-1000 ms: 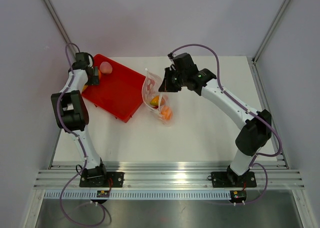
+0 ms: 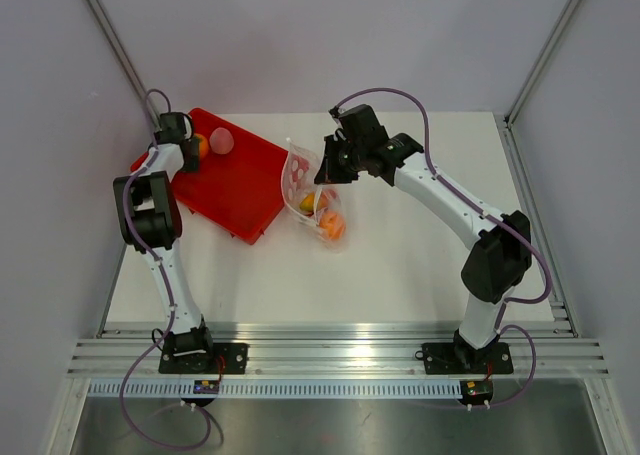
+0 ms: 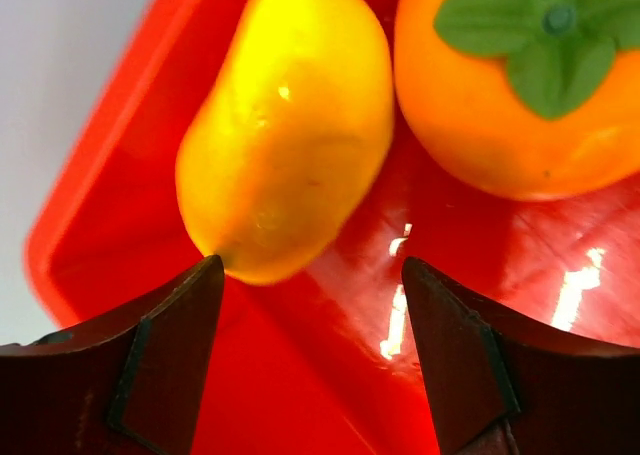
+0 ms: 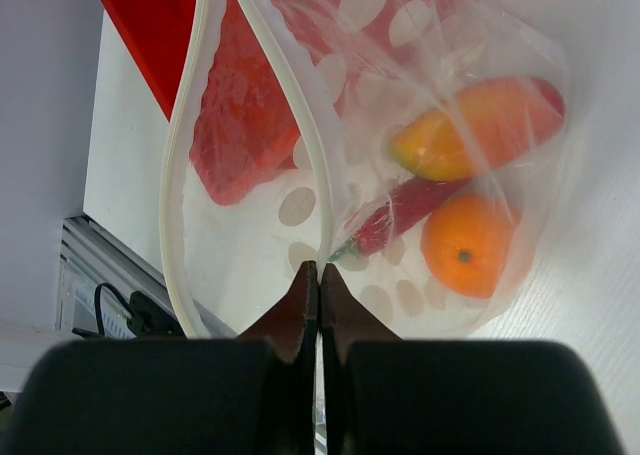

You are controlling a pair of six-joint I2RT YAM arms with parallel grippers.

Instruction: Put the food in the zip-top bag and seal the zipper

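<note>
My left gripper is open in the red tray [image 2: 235,185], its fingertips either side of the near end of a yellow, lobed food [image 3: 285,135], nothing gripped. An orange persimmon [image 3: 520,95] lies beside it; a pink round food [image 2: 221,141] sits at the tray's back. My right gripper is shut at the rim of the clear zip bag [image 2: 300,175]; only the thin zipper edge shows at its fingertips, and whether it is pinched is hard to tell. The bag holds a mango [image 4: 480,125], a red chili [image 4: 395,215] and an orange [image 4: 465,247].
The white table is clear to the right of the bag and in front of it [image 2: 400,275]. The tray fills the back left, with its left wall close to my left gripper.
My left arm has shifted slightly right over the tray's left corner. The pink food has moved a little right. The right arm is nearly still.
</note>
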